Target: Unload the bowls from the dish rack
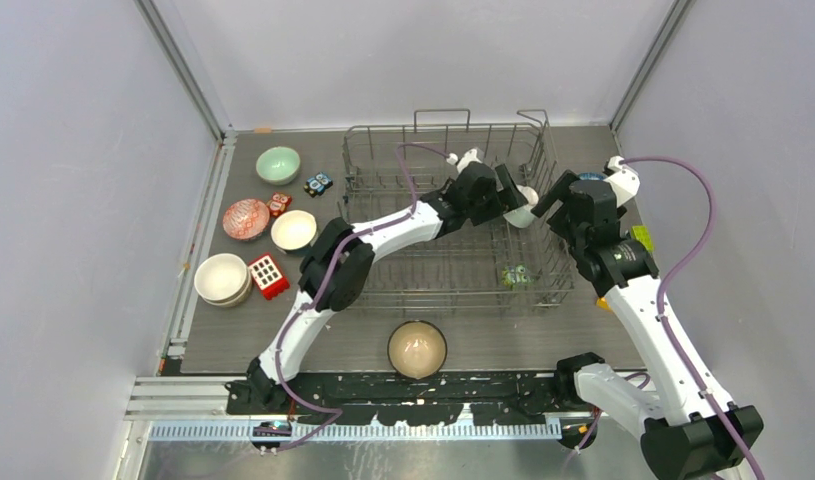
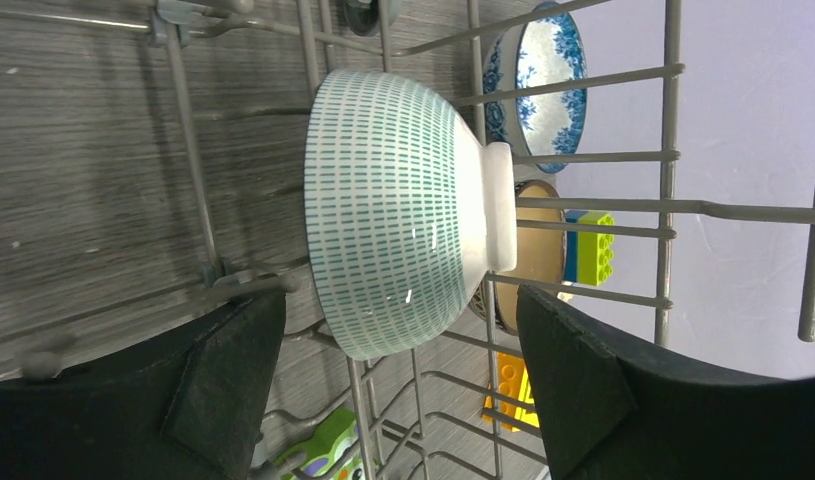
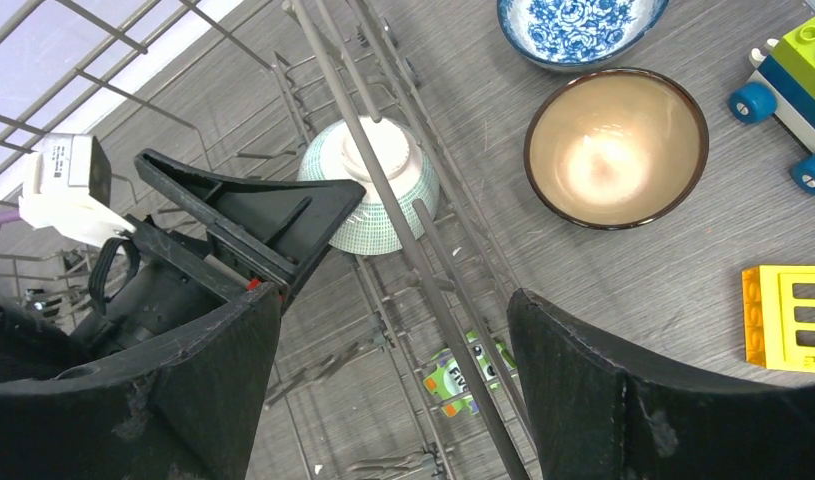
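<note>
One bowl, white with a green check pattern (image 1: 521,213), stands tilted on its side at the right part of the wire dish rack (image 1: 423,294). In the left wrist view its foot faces the rack's right wall. My left gripper (image 1: 511,193) is over the rack at this bowl's left, its fingers apart; in its wrist view the bowl (image 2: 383,210) lies ahead between the fingers, with no grip visible. Just outside the rack's right wall is my right gripper (image 1: 546,208), also open. The right wrist view shows rack wires between its fingers and the bowl (image 3: 413,190) farther off.
Right of the rack lie a brown bowl (image 3: 615,150), a blue-and-white bowl (image 3: 583,30) and toy blocks (image 3: 789,318). Several bowls, including a green one (image 1: 278,165), sit at the left. A tan bowl (image 1: 417,350) stands in front. A green toy piece (image 1: 516,275) lies in the rack area.
</note>
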